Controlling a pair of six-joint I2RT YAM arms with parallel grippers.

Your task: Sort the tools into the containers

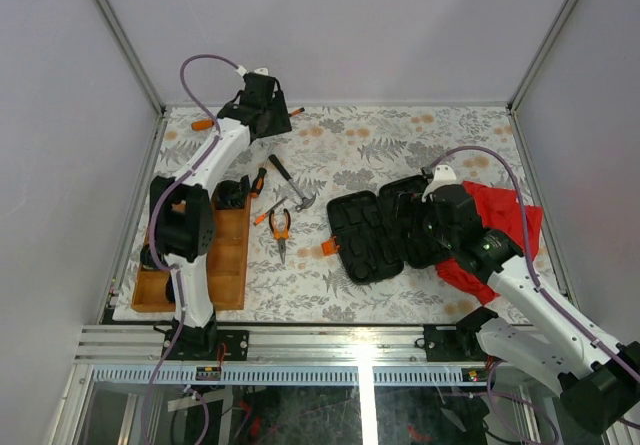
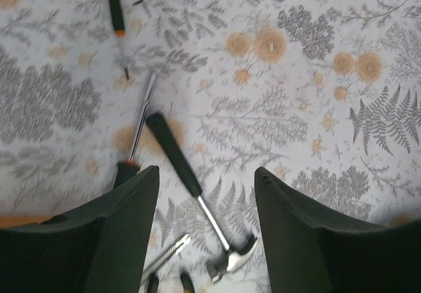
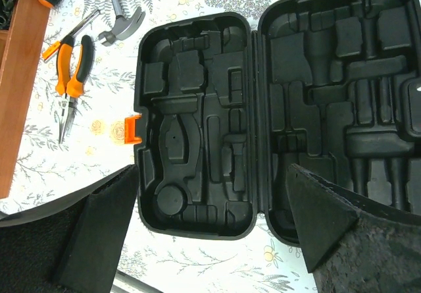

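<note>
My left gripper hangs over the back left, fingers apart, nothing between them. Below it in the left wrist view lie a hammer (image 2: 172, 151), screwdrivers (image 2: 115, 13) and a long-shafted tool (image 2: 138, 132). Orange-handled pliers (image 1: 280, 227) lie beside the wooden tray (image 1: 230, 275). The open black tool case (image 3: 195, 128) lies on the right, its moulded compartments empty. My right gripper is open above it, with nothing between its fingers.
A red cloth (image 1: 460, 280) lies under and beside the case's right half. The patterned table (image 1: 350, 135) is clear along the back middle. Walls enclose the back and sides.
</note>
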